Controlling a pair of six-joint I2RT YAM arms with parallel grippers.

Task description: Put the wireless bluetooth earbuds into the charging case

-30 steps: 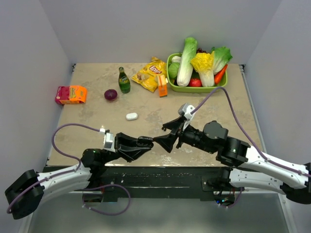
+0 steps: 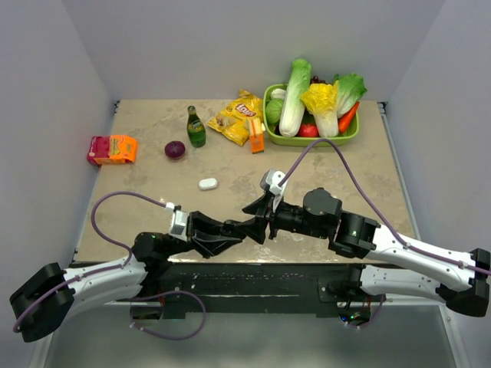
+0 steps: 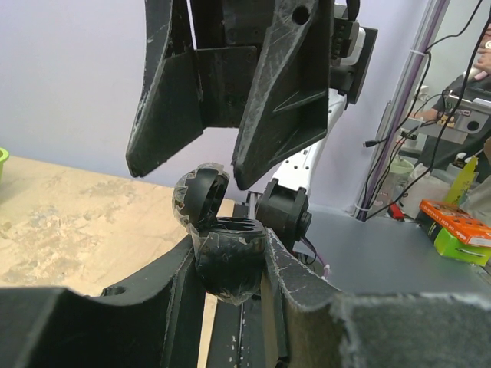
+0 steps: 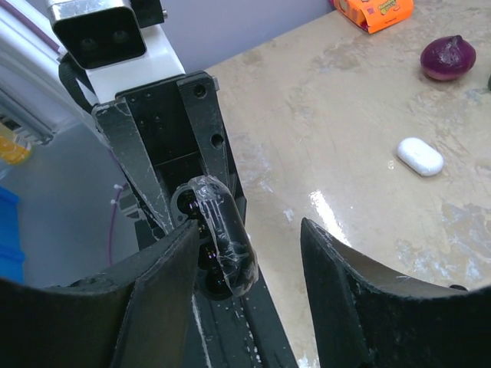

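My left gripper is shut on the black earbud case [image 3: 229,257], which has clear wrapping and a raised lid [image 3: 201,192]. In the right wrist view the case [image 4: 230,234] shows its dark inner side, lid open. My right gripper is open around the case's end, its two fingers on either side, and in the left wrist view it hangs just above the case; I cannot tell whether it touches. No separate earbud is clearly visible between the right fingers. A white oval object [image 2: 208,184] lies on the table.
A purple onion [image 2: 175,150], a green bottle [image 2: 196,130], orange boxes [image 2: 119,157], a chip bag [image 2: 230,115] and a green basket of vegetables [image 2: 322,139] stand toward the back and left. The middle of the table is mostly clear.
My right gripper has moved left toward the held case, now overlapping it in the top view. The left gripper has shifted slightly to the right.
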